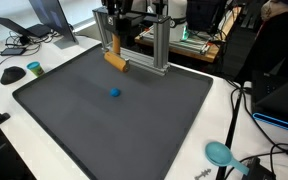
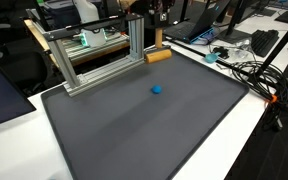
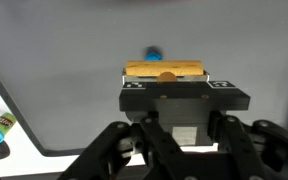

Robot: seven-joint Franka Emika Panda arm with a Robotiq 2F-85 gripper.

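Note:
An orange, wooden-looking T-shaped piece like a mallet [image 1: 116, 62] hangs head down above the dark mat, its handle upright. My gripper [image 1: 115, 36] is shut on the handle; the fingers themselves are hard to make out. From the second exterior view the mallet's head [image 2: 158, 56] shows near the mat's far edge. In the wrist view the mallet's head [image 3: 149, 69] lies crosswise beyond the dark gripper body. A small blue round object [image 1: 114, 92] rests on the mat, apart from the mallet, and the blue object [image 3: 153, 52] shows just beyond the head.
A silver metal frame [image 1: 161, 45] stands at the mat's edge beside my arm. Off the mat lie a green cup [image 1: 35, 68], a dark rounded object [image 1: 13, 75] and a turquoise spoon-like item [image 1: 221, 155]. Most of the dark mat [image 1: 124, 130] is clear.

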